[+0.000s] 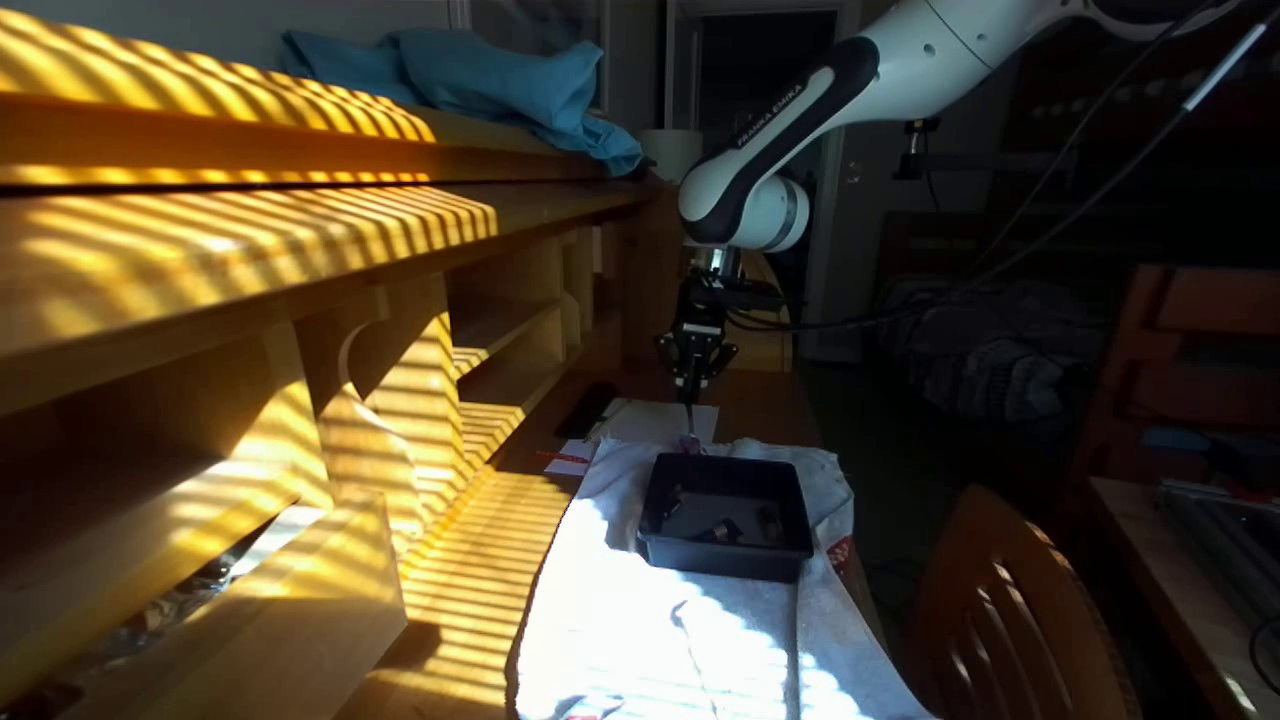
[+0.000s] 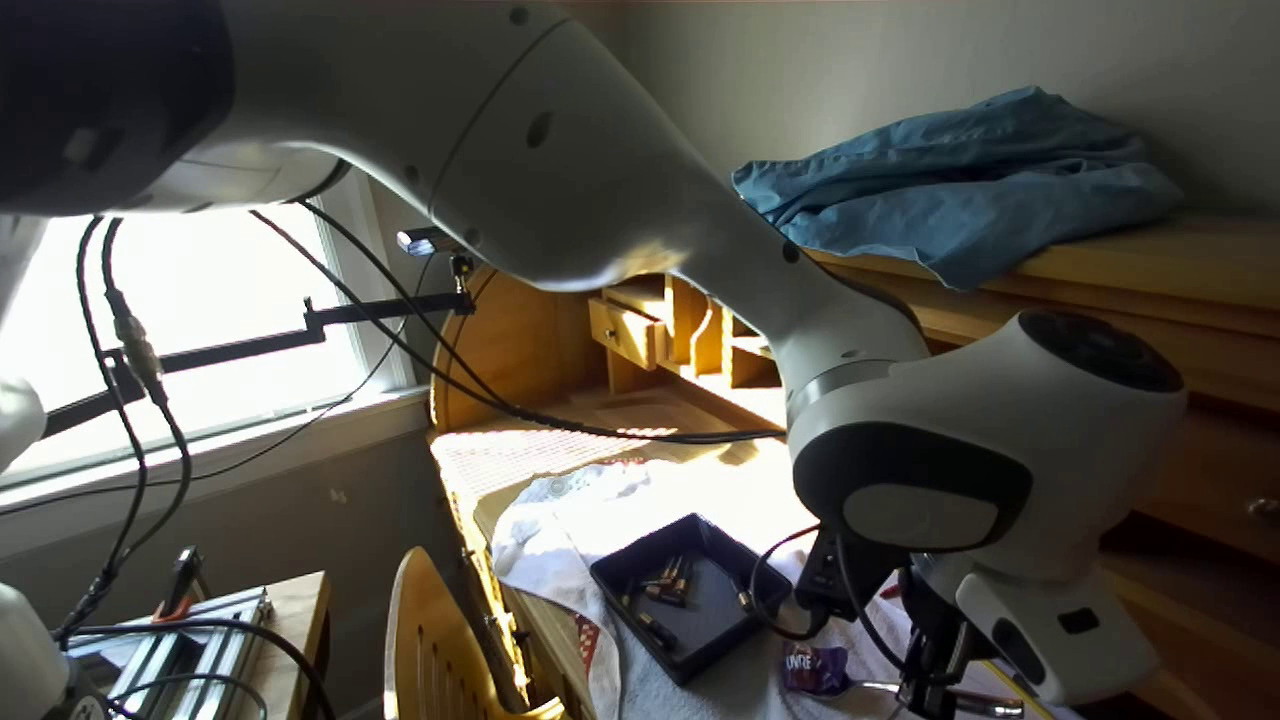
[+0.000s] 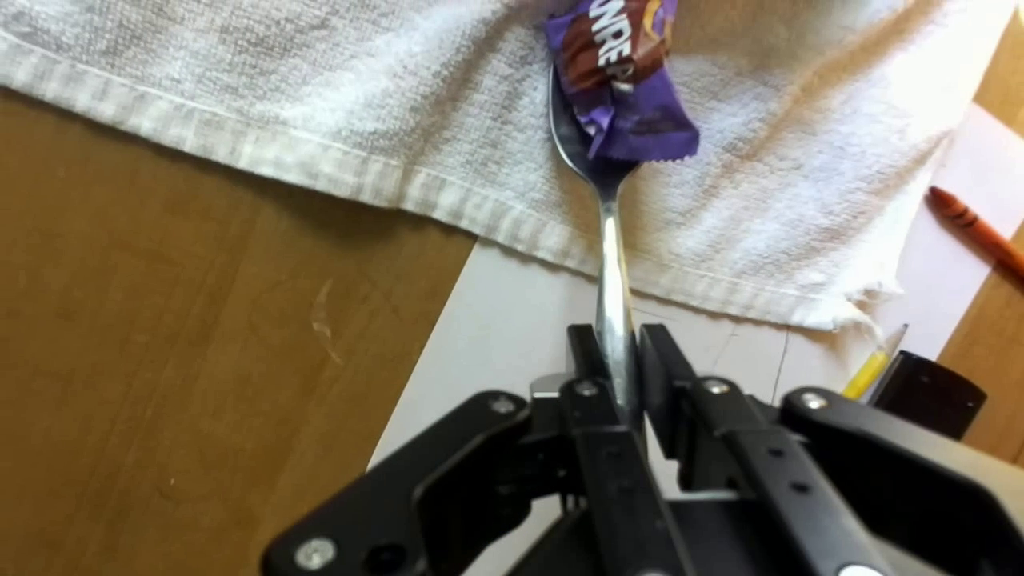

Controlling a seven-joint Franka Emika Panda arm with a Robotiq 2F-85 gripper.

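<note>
My gripper is shut on the handle of a metal spoon (image 3: pixel 612 254), which points away from me in the wrist view. On the spoon's bowl rests a purple wrapped candy (image 3: pixel 624 77), its lower end overhanging the bowl's right side. In exterior view 2 the same candy (image 2: pixel 815 668) shows just right of a black tray (image 2: pixel 704 648). Exterior view 1 has the gripper (image 1: pixel 689 396) upright behind the tray (image 1: pixel 726 558), pointing down. Whether the spoon touches the towel cannot be told.
A white towel (image 3: pixel 317 106) lies under the tray on the wooden desk (image 3: pixel 192 336). Several small dark items (image 2: pixel 672 582) lie in the tray. Paper (image 3: pixel 461 336), a red crayon (image 3: pixel 974 230) and a yellow pencil (image 3: pixel 874 365) are near the gripper. Desk shelves (image 1: pixel 504 348) flank the left.
</note>
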